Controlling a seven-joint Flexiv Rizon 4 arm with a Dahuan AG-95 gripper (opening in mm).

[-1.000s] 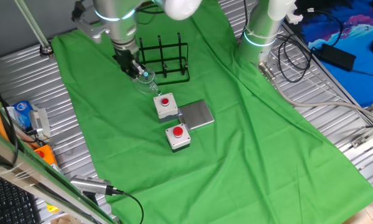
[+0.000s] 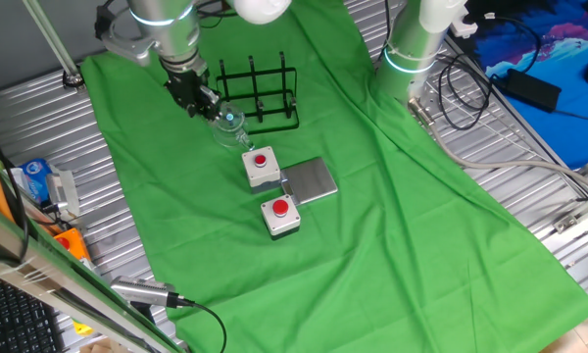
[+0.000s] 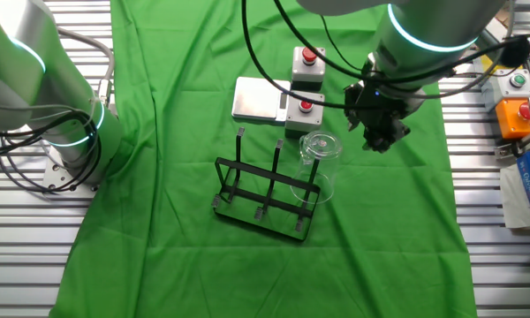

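Note:
A clear glass mug (image 2: 228, 129) stands on the green cloth beside the black wire rack, and in exterior view 2 the mug (image 3: 320, 168) partly overlaps the rack's right end. My dark gripper (image 2: 214, 106) reaches down from the upper left, its tips appearing close to the mug's top. From the other side, the gripper (image 3: 377, 124) shows to the right of the mug, with a visible gap between them. Its dark fingers blend together, so how far apart they stand is unclear. The black rack (image 2: 259, 93) has several upright prongs and holds nothing.
Two white boxes with red buttons, one nearer the mug (image 2: 261, 169) and one farther off (image 2: 281, 216), stand at the same side of a flat silver scale (image 2: 311, 180). My own arm's column (image 2: 412, 54) rises behind. Cloth at the front right is clear. Cables hang across exterior view 2.
The arm has shifted left in exterior view 1 over the last second, its wrist moving more than the gripper's tips. The mug, rack and button boxes have stayed in place.

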